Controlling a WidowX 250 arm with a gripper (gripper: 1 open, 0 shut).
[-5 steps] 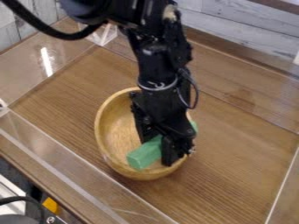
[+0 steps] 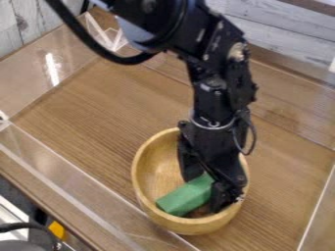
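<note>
A wooden bowl (image 2: 153,167) sits near the front middle of the wooden table. Inside it lies a green block (image 2: 182,197), partly covered at its right by the black gripper (image 2: 210,186). The gripper points down into the bowl's right half, its fingers open around or against the block's right part; the fingertips are dark and hard to make out, so contact cannot be told.
The wooden table (image 2: 92,108) is clear to the left and right of the bowl. A pale wall stands behind. A clear edge runs along the front left, with black cables beyond it.
The arm has shifted toward the right and the front, along with the bowl. More of the block's left part shows, and the bowl has clearly moved to the right and the front.
</note>
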